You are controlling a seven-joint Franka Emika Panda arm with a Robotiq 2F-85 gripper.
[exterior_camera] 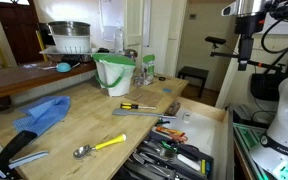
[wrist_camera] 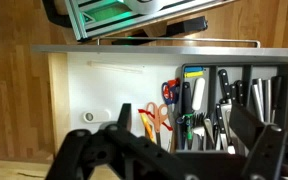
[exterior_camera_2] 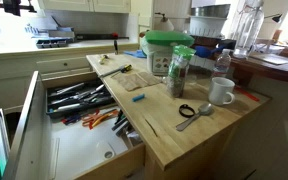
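Observation:
My gripper is open above the pulled-out drawer, its two dark fingers wide apart with nothing between them in the wrist view. Below it, the white drawer (wrist_camera: pixel 91 85) holds a dark utensil tray (wrist_camera: pixel 224 72) on one side, filled with several knives and other metal tools. Scissors (wrist_camera: pixel 167 92) with red and blue handles lie beside the tray. A small white round item (wrist_camera: pixel 98 115) lies alone on the bare drawer floor. In exterior view 1 the arm comes in from the upper right, high over the drawer. The fingers cover part of the drawer in the wrist view.
On the wooden counter (exterior_camera_2: pixel 174 125) stand a green-and-white tub (exterior_camera_2: pixel 162 52), a white mug (exterior_camera_2: pixel 221 91) and a clear bottle (exterior_camera_2: pixel 221 65). A spoon (exterior_camera_2: pixel 194 117) lies near the counter's edge. A blue cloth (exterior_camera: pixel 46 114) rests at the left. Air around the gripper looks clear.

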